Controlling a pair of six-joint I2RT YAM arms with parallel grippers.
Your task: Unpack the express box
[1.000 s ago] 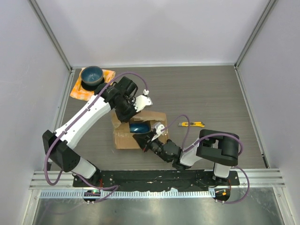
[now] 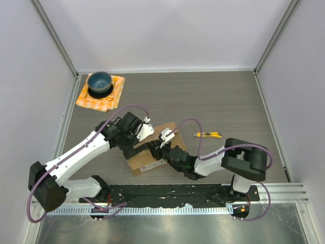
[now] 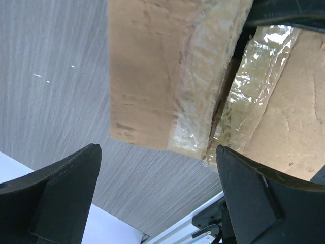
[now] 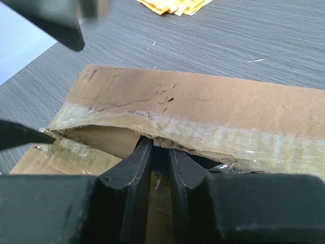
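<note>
The cardboard box point(image 2: 144, 163) lies front-centre in the top view, turned at a slant, its taped flaps parted by a narrow slit. In the left wrist view, my left gripper is open above the end of a flap point(image 3: 147, 76), nothing between its fingers. From the right, my right gripper has its fingertips in the slit, shut with a small gap between them. A dark blue surface point(image 4: 161, 158) shows at that gap; most of it is hidden under the flap.
A blue bowl point(image 2: 99, 82) stands on a dark round piece over an orange checked cloth point(image 2: 118, 85) at the back left. A yellow cutter point(image 2: 208, 134) lies right of the box. The table's middle and back right are bare.
My left gripper has moved left, down and toward the front, to the end of a flap. The box has turned to a slant, and the blue thing seen inside earlier is now mostly covered by flaps and grippers.
</note>
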